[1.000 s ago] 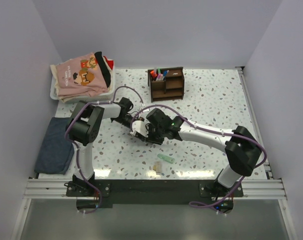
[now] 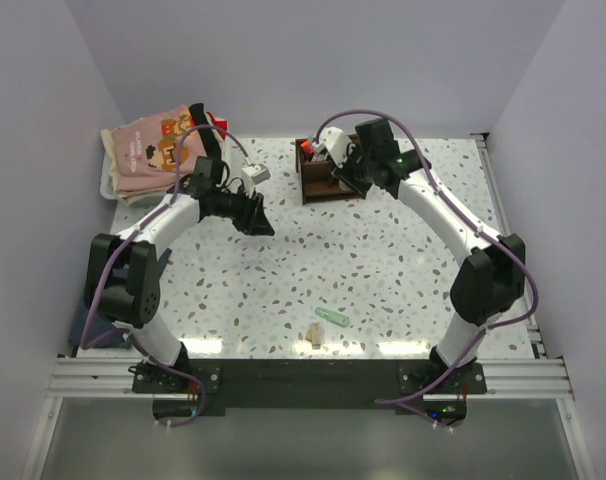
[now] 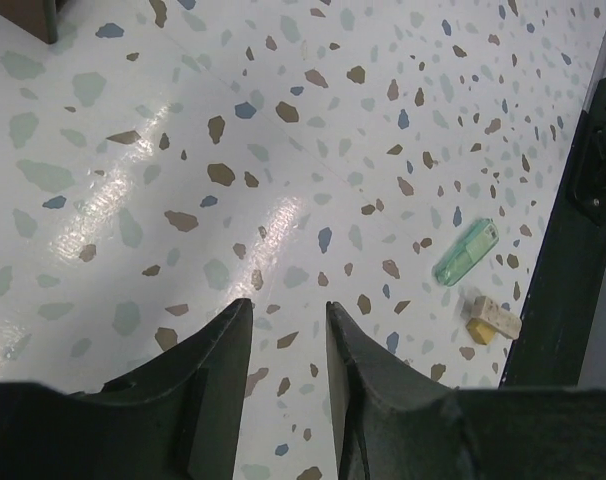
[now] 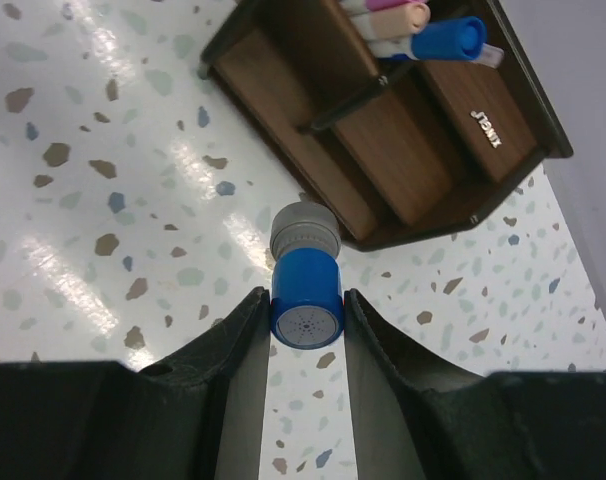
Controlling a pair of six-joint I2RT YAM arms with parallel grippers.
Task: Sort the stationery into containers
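A dark wooden organizer (image 2: 333,194) (image 4: 393,150) with several markers in its top compartment stands at the back centre. My right gripper (image 2: 348,180) is over it, shut on a blue-and-grey cylinder (image 4: 306,283), apparently a marker seen end-on. My left gripper (image 2: 255,225) hangs over the table at left of centre, fingers apart and empty. Near the front lie a green item (image 2: 332,317) (image 3: 466,251) and a beige block (image 2: 315,335) (image 3: 497,317), with a yellow piece (image 3: 480,331) beside the block.
A bin with folded clothing (image 2: 148,155) is at the back left. A dark blue mat or cloth (image 2: 108,335) lies at the left under my arm. The middle and right of the table (image 2: 283,280) are clear.
My right gripper has moved from the centre back to the organizer. My left gripper has shifted slightly up and left, away from the centre.
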